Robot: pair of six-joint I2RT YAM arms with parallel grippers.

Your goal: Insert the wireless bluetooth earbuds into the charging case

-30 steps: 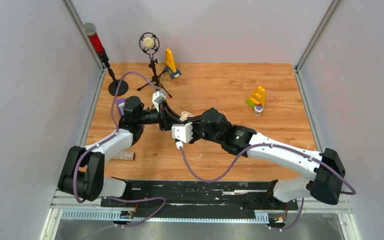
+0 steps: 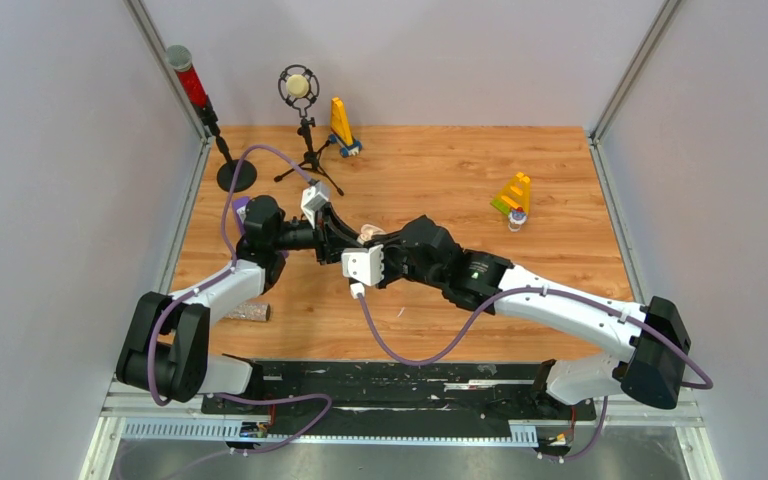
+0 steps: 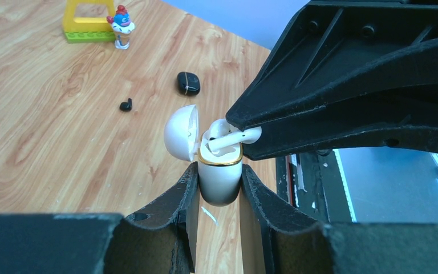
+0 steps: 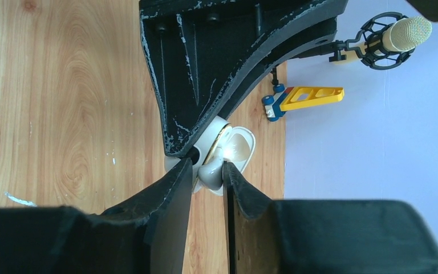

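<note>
The white charging case [image 3: 220, 185] with a gold band is gripped upright between the fingers of my left gripper. Its lid [image 3: 181, 134] hangs open to the left. A white earbud [image 4: 212, 173] is pinched in my right gripper, right against the case. Its stem [image 3: 228, 140] lies slanted across the case's opening, not upright in a slot. Another rounded white part shows inside the opening, but I cannot tell whether it is a second earbud. From the top view, both grippers meet above the table's middle-left and the earbud is hidden.
A black earbud [image 3: 126, 105] and a black case [image 3: 189, 83] lie on the table. Toward the right side stand a yellow toy [image 2: 515, 190] and a small ice-cream figure [image 2: 517, 219]. Microphone stands [image 2: 307, 140] occupy the back left. The table's right half is mostly bare.
My left arm has shifted very slightly, its wrist a little to the left. The right arm looks still, and both grippers stay together.
</note>
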